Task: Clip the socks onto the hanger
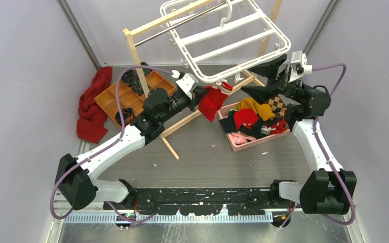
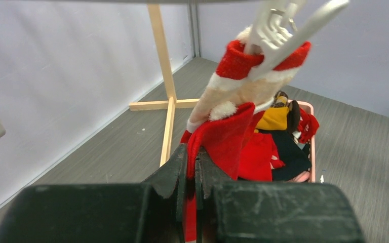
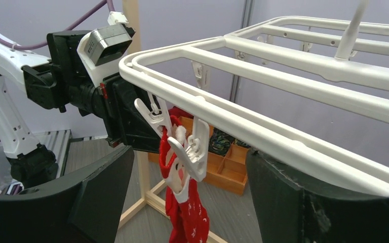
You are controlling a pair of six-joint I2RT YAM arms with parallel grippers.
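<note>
A red sock with white trim [image 1: 212,102] hangs under the near edge of the white hanger [image 1: 228,34]. My left gripper [image 1: 202,95] is shut on its red cloth; the left wrist view shows the fold running between the fingertips. By the sock's upper end are white clips; one clip [image 3: 195,152] overlaps the cuff in the right wrist view, but how firmly it grips cannot be told. In the left wrist view a clip [image 2: 271,43] reaches into the cuff. My right gripper stands open at the hanger's right, its fingers wide apart, with the sock and clips visible beyond the gap.
A pink bin [image 1: 239,148] of several socks stands on the floor below. Wooden bars [image 1: 131,55] frame the hanger. At left lie a wooden compartment tray [image 1: 157,81] and a red cloth [image 1: 92,111]. The front floor is clear.
</note>
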